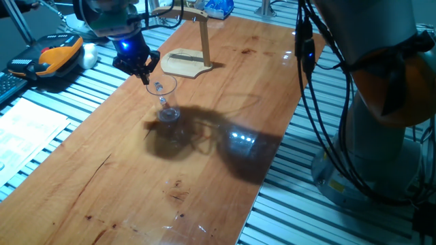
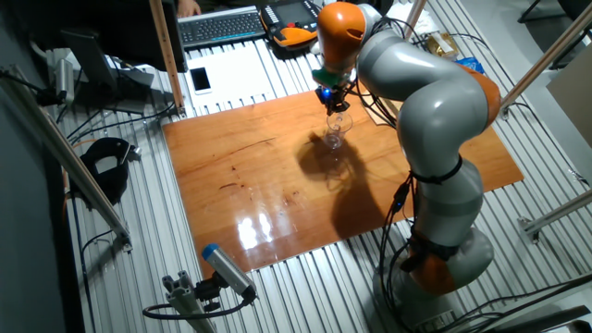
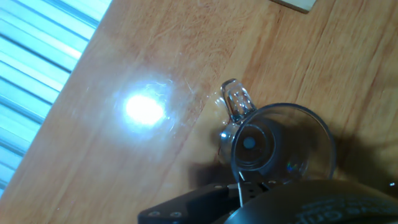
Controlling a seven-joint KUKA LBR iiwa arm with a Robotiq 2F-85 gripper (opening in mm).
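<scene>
A clear mug (image 1: 167, 102) with a handle hangs upright from my gripper just above the wooden table, near its far left edge in exterior view 1. My gripper (image 1: 145, 79) points down at the mug's rim, on the side nearer the table edge. From the wrist view, the mug (image 3: 289, 109) is seen from above, its handle pointing up and left. The gripper is at the bottom of that view, its dark fingertips close together with the thin glass wall between them. It appears shut on the rim. In exterior view 2 the mug (image 2: 334, 141) is faint below the gripper (image 2: 335, 109).
A wooden stand (image 1: 187, 62) with an upright post is just behind the mug. An orange and black device (image 1: 46, 56) lies off the table on the slatted surface. Much of the wooden table (image 1: 102, 187) toward the front is bare.
</scene>
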